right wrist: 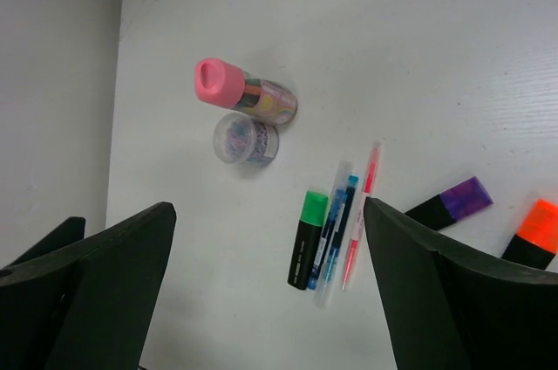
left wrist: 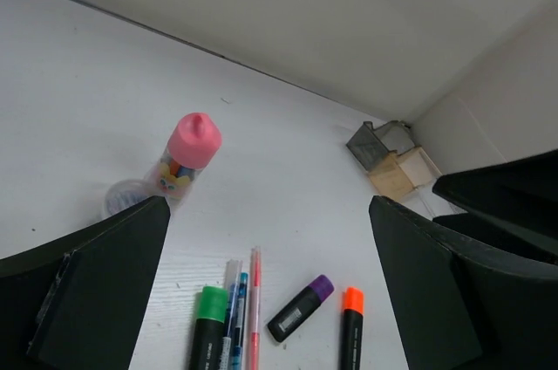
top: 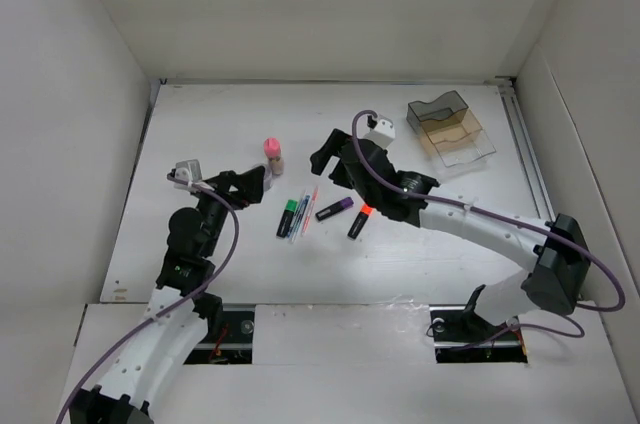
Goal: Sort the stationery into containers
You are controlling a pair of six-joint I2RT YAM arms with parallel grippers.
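Green marker, several pens, purple marker and orange marker lie mid-table. A pink-capped bottle stands beside a small clear tub behind them. Clear and tan containers sit at the back right. My left gripper is open at left of the stationery, nothing between its fingers. My right gripper is open above the group's right side, also empty.
Walls enclose the table at back and sides. The table is clear at front and back left.
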